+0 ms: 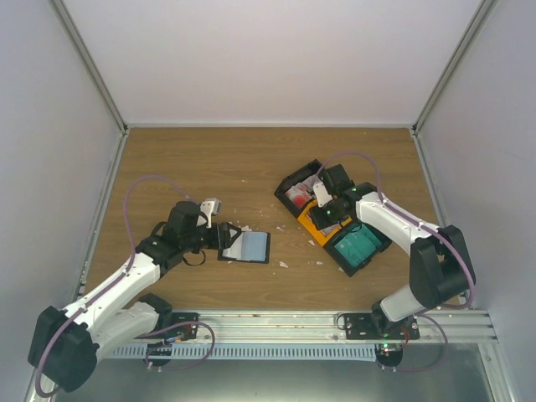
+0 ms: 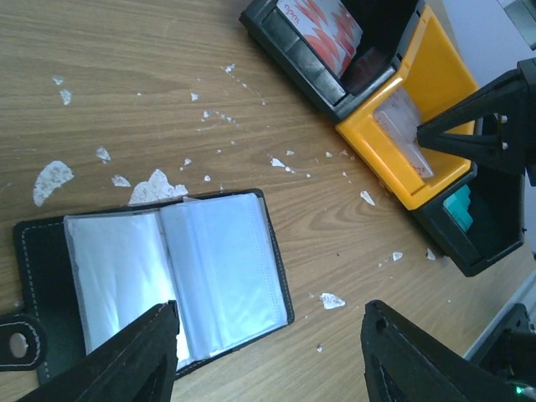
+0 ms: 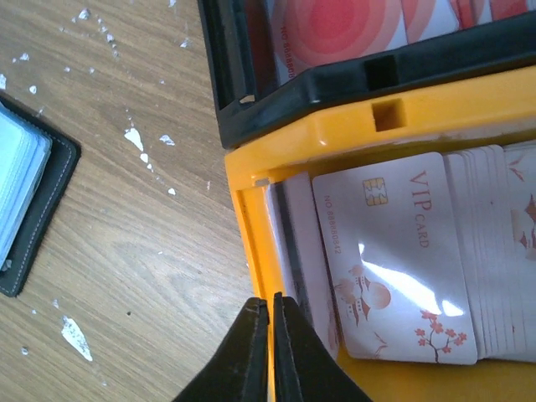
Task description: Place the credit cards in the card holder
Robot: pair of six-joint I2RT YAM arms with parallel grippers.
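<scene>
The card holder (image 2: 218,266) lies spread open on the table, its clear sleeves facing up between my left gripper's parted fingers in the left wrist view. My left gripper is open above the holder's near side, with nothing between its fingers. White VIP cards (image 3: 398,260) stand in a row inside the yellow bin (image 3: 249,226). At that bin's left end, one or more cards (image 3: 306,251) lean apart from the row. My right gripper is shut, its tips over the bin's left end; no card shows between them.
A black bin (image 3: 243,117) of red-patterned cards (image 3: 335,25) adjoins the yellow one. Beyond the other side is a bin of green cards (image 1: 358,244). Bare table (image 1: 289,268) with pale chips separates holder and bins.
</scene>
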